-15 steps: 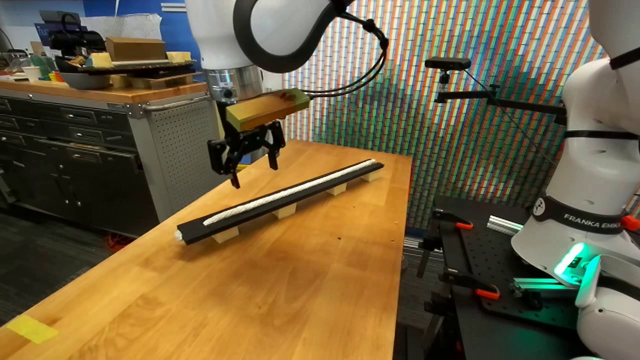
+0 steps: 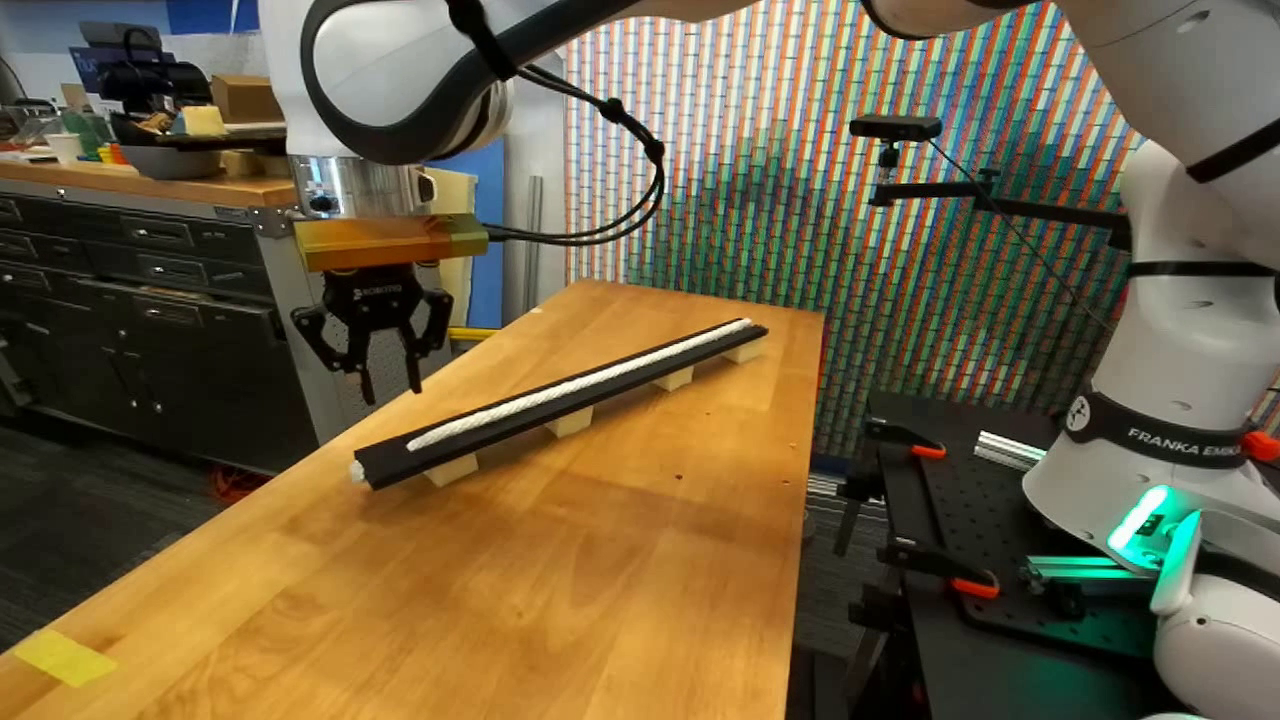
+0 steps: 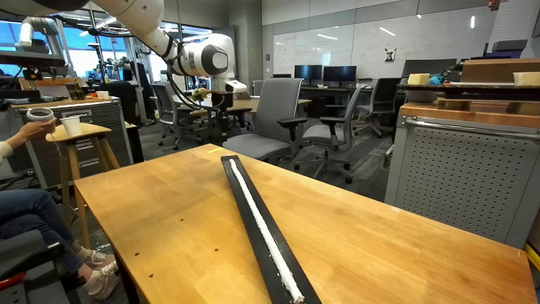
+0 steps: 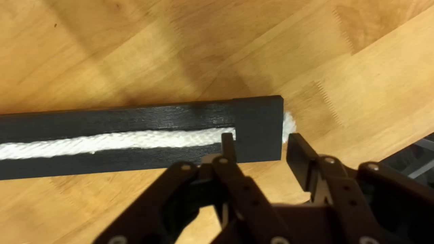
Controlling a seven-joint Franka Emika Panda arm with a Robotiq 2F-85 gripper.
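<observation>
A long black bar (image 2: 528,414) with a groove along its top lies diagonally across the wooden table, raised on small pale blocks (image 2: 570,421). White rope (image 4: 122,140) runs in the groove, and a frayed rope end (image 4: 288,126) pokes out past the bar's near end face. My gripper (image 2: 391,391) hangs above the table by that end, fingers pointing down and partly open, with nothing between them. In the wrist view one finger (image 4: 228,147) overlaps the bar near the groove's end; the other sits beyond the bar's end, beside the frayed tip. In exterior view 2 the fingers are unclear.
Bare table top (image 2: 576,576) surrounds the bar, with yellow tape (image 2: 66,656) at a near corner. A cabinet (image 2: 156,324) stands beyond the table's left edge. A seated person's hand (image 3: 38,131) holds a round device at the far left in exterior view 2.
My gripper has moved left in exterior view 1, toward the bar's near end, and turned. Its fingers stand closer together than before. Bar and rope have stayed put.
</observation>
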